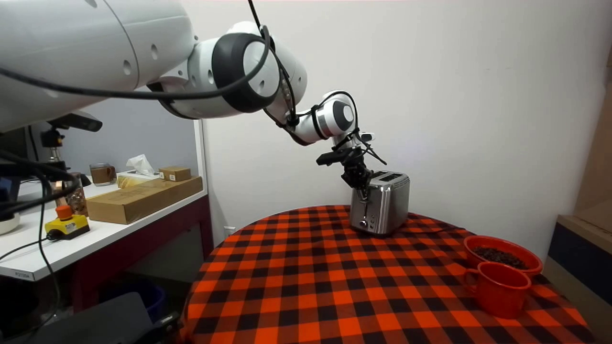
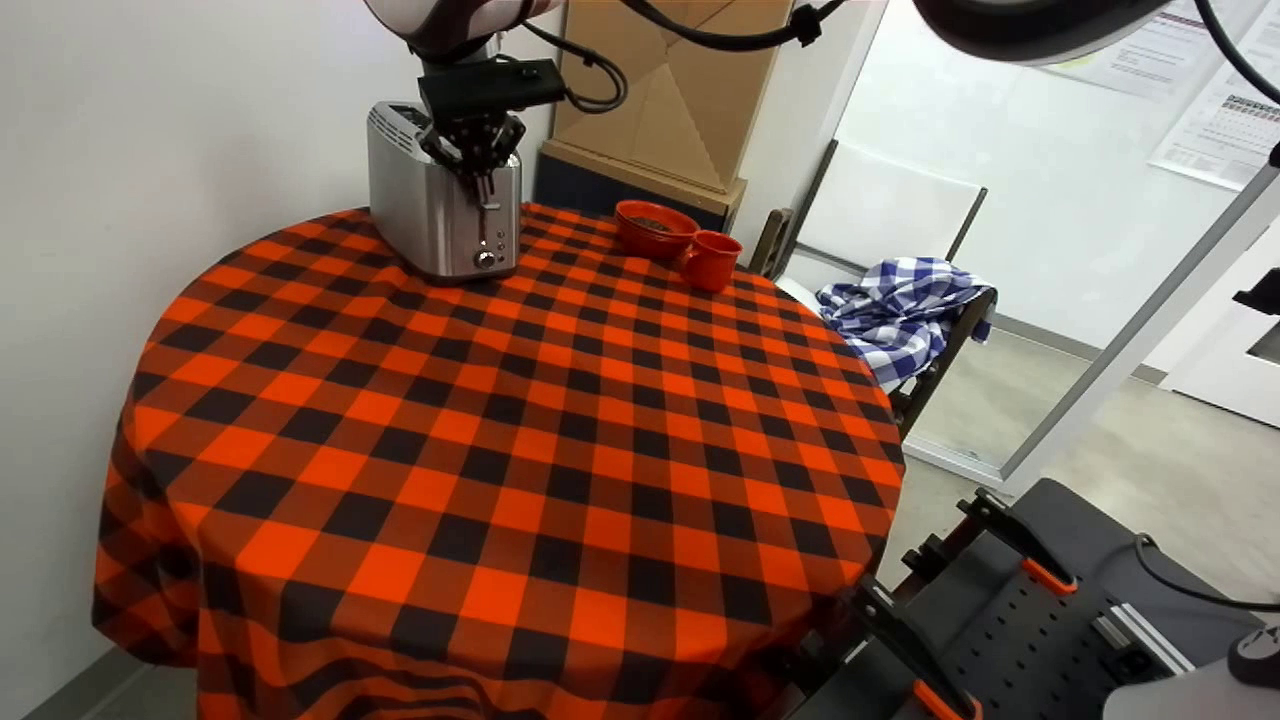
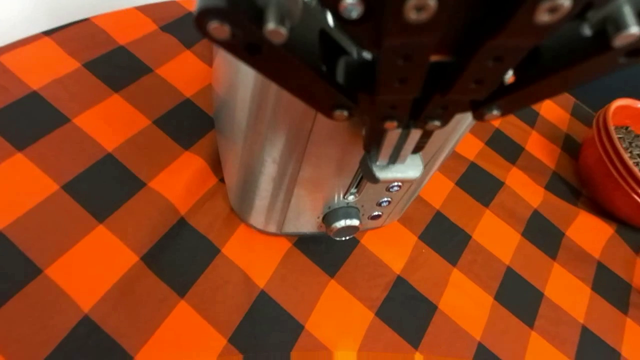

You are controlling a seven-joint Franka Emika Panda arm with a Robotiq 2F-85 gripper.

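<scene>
A silver toaster [image 1: 393, 203] stands upright on the checked table, with its slots on top. In the wrist view its front shows a dial [image 3: 342, 222], small buttons [image 3: 384, 202] and the lever [image 3: 403, 169] beside its vertical slot. My gripper is shut, pointing down, and its fingertips are right at the top of the lever, seemingly touching it. Nothing shows between the fingers. From exterior view 2, the gripper [image 2: 483, 190] hangs in front of the toaster's front face and covers part of it.
At the table's right side are a red bowl [image 1: 478, 241] of dark bits and a red mug [image 1: 502, 295]. The black-and-red checked cloth [image 2: 516, 456] is bare across the middle. A wall stands close behind the toaster.
</scene>
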